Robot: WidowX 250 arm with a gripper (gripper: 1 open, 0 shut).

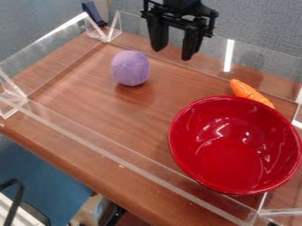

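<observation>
My black gripper [175, 44] hangs at the top centre of the view, open, its two fingers apart with nothing between them. Below and left of it a purple ball [130, 68] rests on the wooden table. To the right, an orange carrot [249, 92] lies partly behind a large red bowl [234, 146], which looks empty.
A clear plastic wall [118, 165] borders the wooden work area [106, 115] on the sides in view. Apart from the purple ball, the middle and left of the surface are free. A grey backdrop stands behind, and below the table's front left edge are a blue floor and some objects.
</observation>
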